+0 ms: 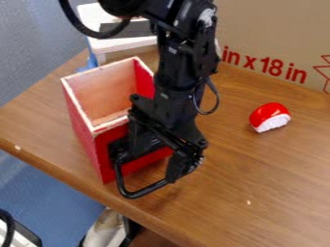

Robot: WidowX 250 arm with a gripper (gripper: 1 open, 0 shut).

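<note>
My black gripper [152, 156] hangs low at the front right side of a red box [80, 101] with white rims and a pink interior. Its lower parts overlap the box's front face near the table edge. Whether the fingers are open or shut is hidden by the gripper's body. A red and white round object [269, 117] lies on the wooden table [258, 183] to the right, apart from the gripper.
A white item [110, 43] and something blue stand behind the box. A cardboard panel [271, 39] closes off the back. The table's left edge drops to a blue-grey area. The right side of the table is mostly clear.
</note>
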